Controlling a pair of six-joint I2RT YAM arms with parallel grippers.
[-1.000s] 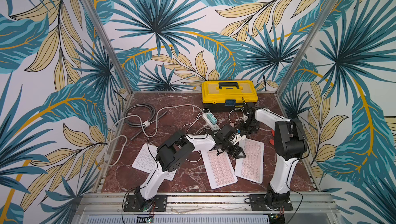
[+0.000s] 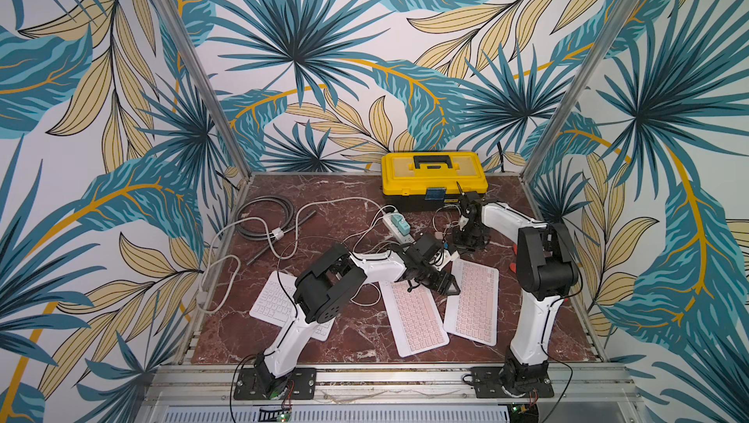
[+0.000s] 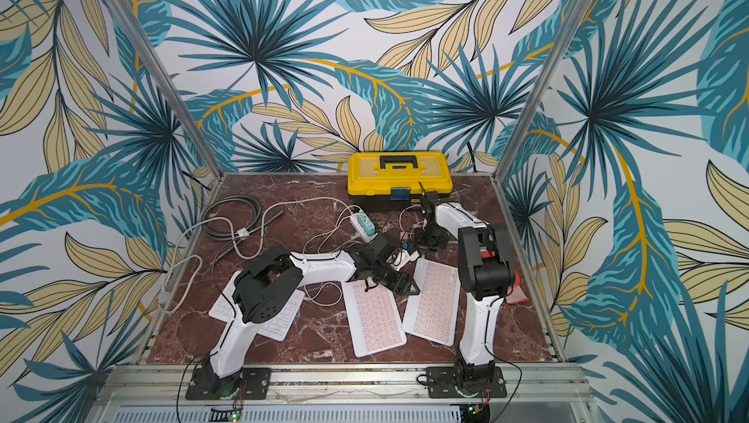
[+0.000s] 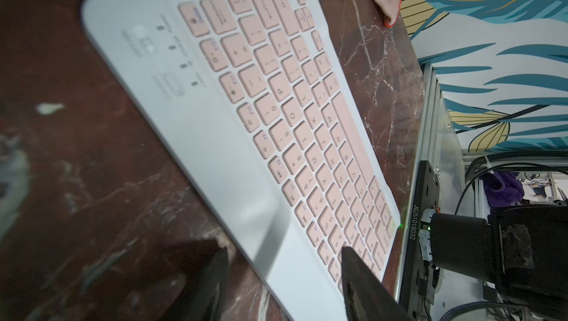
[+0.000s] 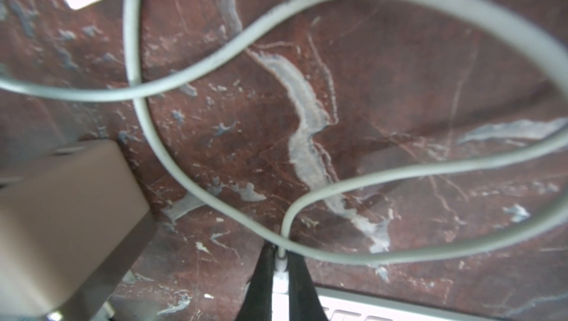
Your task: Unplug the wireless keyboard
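Note:
Two pink-keyed keyboards, the left [image 2: 413, 321] and right [image 2: 474, 302], lie side by side at the front middle. My left gripper is open over the right keyboard's edge [image 4: 248, 190], nothing between its fingers. Farther back, my right gripper is shut low at a white cable connector [image 5: 281, 264], where a white cable [image 5: 414, 170] leads off across the marble. Whether the fingers pinch the connector is unclear. A white keyboard [image 2: 273, 298] lies at the left, partly under my left arm.
A yellow toolbox [image 2: 433, 173] stands at the back. A power strip [image 2: 396, 224] sits mid-table among cables, and coiled cables [image 2: 257, 212] lie at the back left. A red object [image 3: 511, 290] is beside my right arm.
My left gripper has shifted slightly back and left over the keyboards. The right gripper has moved a little on the table; the keyboards lie as before.

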